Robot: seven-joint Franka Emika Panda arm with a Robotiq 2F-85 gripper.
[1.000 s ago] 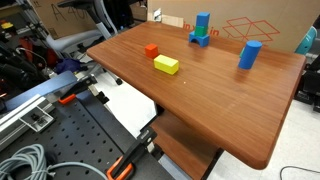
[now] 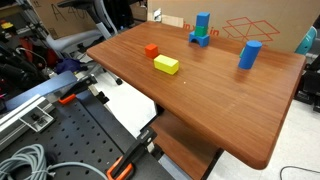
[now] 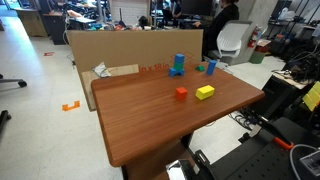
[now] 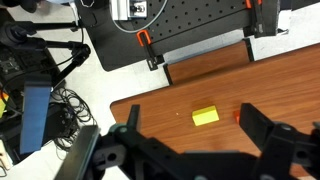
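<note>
In the wrist view my gripper points down over the table from high up, its two dark fingers wide apart. Nothing is held between them. A yellow block (image 4: 205, 116) shows in the gap, far below on the wood. Beside it lies a red block (image 4: 238, 114), close to the right finger in the picture. From the side, the red block (image 2: 151, 50) and yellow block (image 2: 166, 64) sit apart near the table's edge. A blue cylinder (image 2: 249, 54) stands upright. Farther back is a stack of blue and green pieces (image 2: 201, 29).
The brown table (image 2: 225, 100) has much bare wood in front of the cylinder. A cardboard panel (image 3: 120, 52) walls off the far side. A black slotted bench (image 2: 75, 140) with clamps runs alongside, with a gap to the table.
</note>
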